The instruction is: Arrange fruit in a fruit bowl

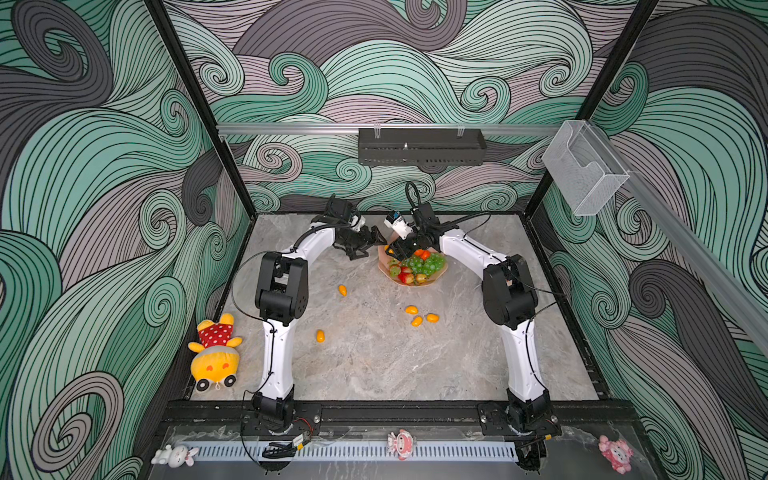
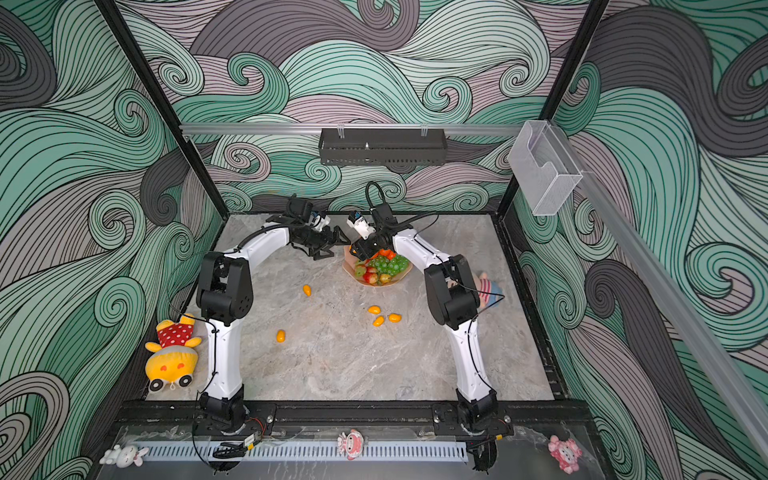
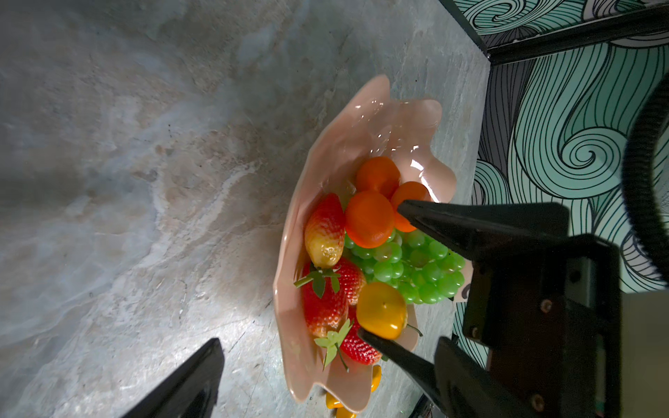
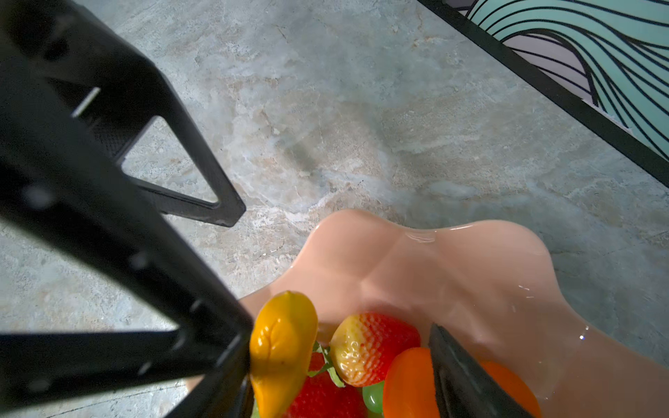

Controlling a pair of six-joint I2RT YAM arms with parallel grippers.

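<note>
The pink bowl (image 1: 440, 273) holds strawberries (image 3: 322, 310), orange fruits (image 3: 369, 218) and green grapes (image 3: 432, 278). My right gripper is over it, part open, with a yellow fruit beside its left finger; in the left wrist view this fruit (image 3: 382, 310) sits at a fingertip above the strawberries. Whether it is gripped is unclear. My left gripper (image 1: 366, 244) stands open just left of the bowl, with nothing between its fingers.
Several loose yellow fruits (image 1: 411, 309) lie in front of and left of the bowl. A yellow plush toy (image 1: 214, 364) is at the table's left edge, and a striped toy (image 2: 488, 292) is partly behind the right arm.
</note>
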